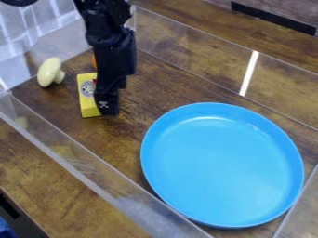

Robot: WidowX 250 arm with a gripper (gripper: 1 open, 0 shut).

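My black gripper (106, 100) points down over the left side of the wooden surface, right at a yellow object (87, 104) with a dark and white print on it. The gripper is open, its dark fingers overlapping the right part of the yellow object; whether they touch it is hard to tell.
A pale oval object (51, 72) lies at the upper left. An orange object behind my arm is mostly hidden. A large blue plate (220, 165) fills the lower right. Clear partitions edge the left and bottom. The upper right of the wood is clear.
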